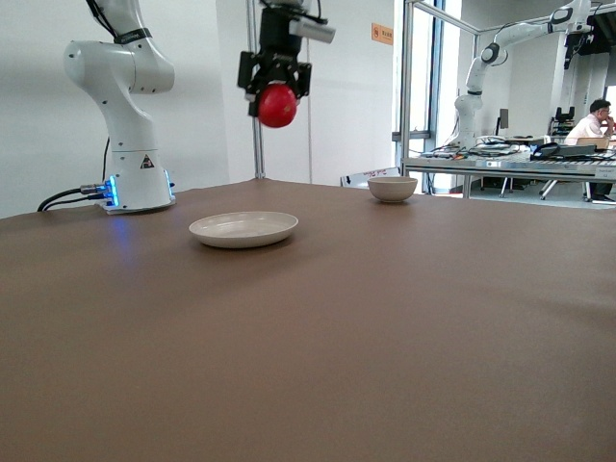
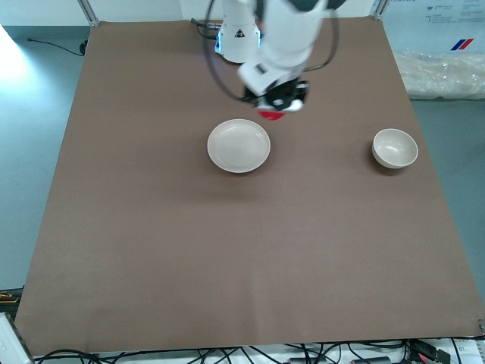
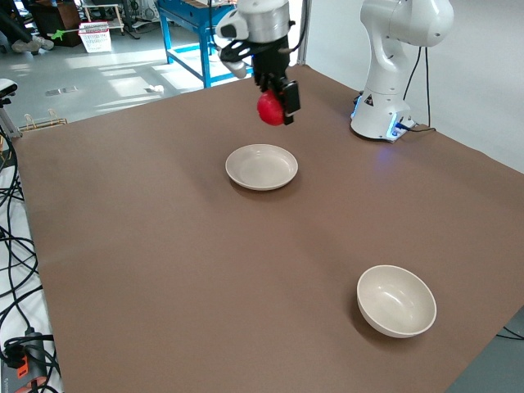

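Note:
My black gripper is shut on a red ball, held in the air above the table. In the left view it sits up and to the right of the white plate, with the ball mostly hidden under the gripper. In the right view the ball hangs beyond the plate. A white bowl stands empty on the table, to the right of the plate in the left view; the plate is empty too.
The brown table is otherwise bare, with wide free room in front of the plate and bowl. The robot base stands at the back. Cables and boxes lie along one edge.

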